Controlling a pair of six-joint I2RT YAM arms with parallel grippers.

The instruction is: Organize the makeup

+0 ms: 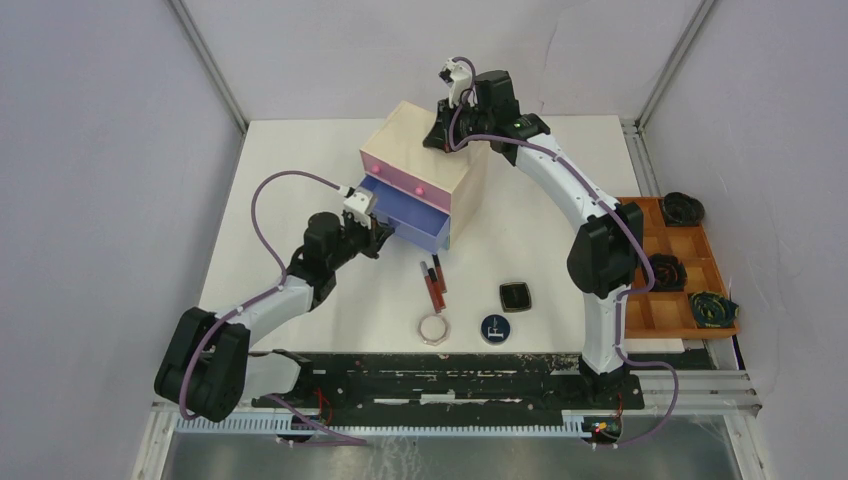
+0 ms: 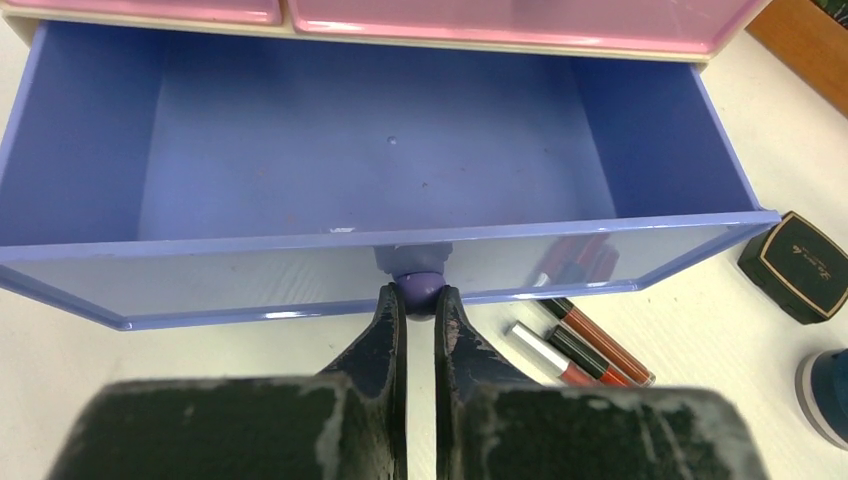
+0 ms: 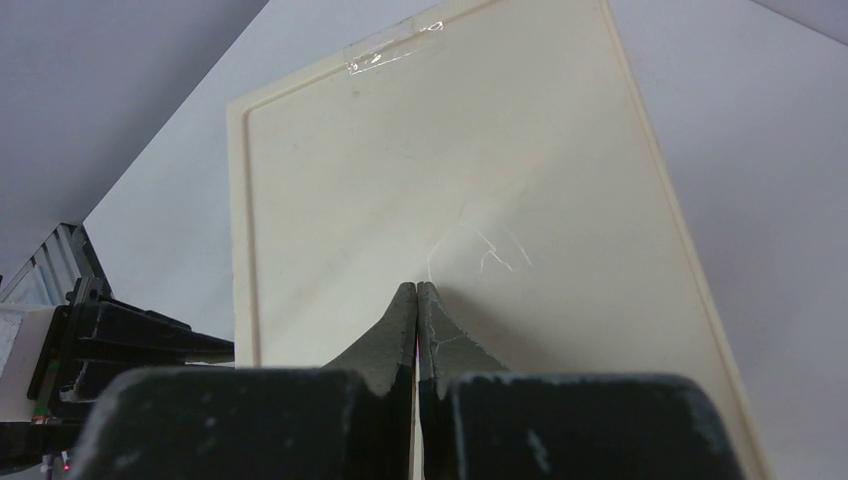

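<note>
A cream cabinet [image 1: 415, 140] stands at the back with pink upper drawers [image 2: 520, 22]. Its blue drawer [image 2: 380, 130] is pulled out and looks empty inside. My left gripper is shut on the drawer's purple knob [image 2: 420, 288]. On top of the cabinet rests my right gripper, shut with nothing between its fingertips. In front of the cabinet lie several lip tubes [image 1: 433, 287], side by side. Nearer the front edge are a white round compact [image 1: 433, 329], a dark blue round case [image 1: 495, 329] and a black square compact [image 1: 515, 297].
A wooden divided tray [image 1: 655, 315] with dark coiled items stands at the right edge of the table. Bare tabletop [image 1: 540, 220] lies between it and the cabinet, and the far left is clear as well.
</note>
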